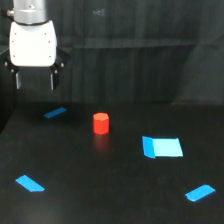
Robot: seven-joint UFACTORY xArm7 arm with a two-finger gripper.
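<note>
The white gripper (34, 69) hangs at the upper left of the camera view, high above the dark table (110, 190). Its two dark fingers stand apart at either side, and nothing shows between them. A small red hexagonal block (101, 123) sits upright near the middle of the table, to the right of and below the gripper.
To the right of the block lies a pale cyan square (168, 147) beside blue tape. Short blue tape strips (200, 192) also mark the front right, front left and back left. A dark curtain (130, 50) hangs behind; the front of the table is clear.
</note>
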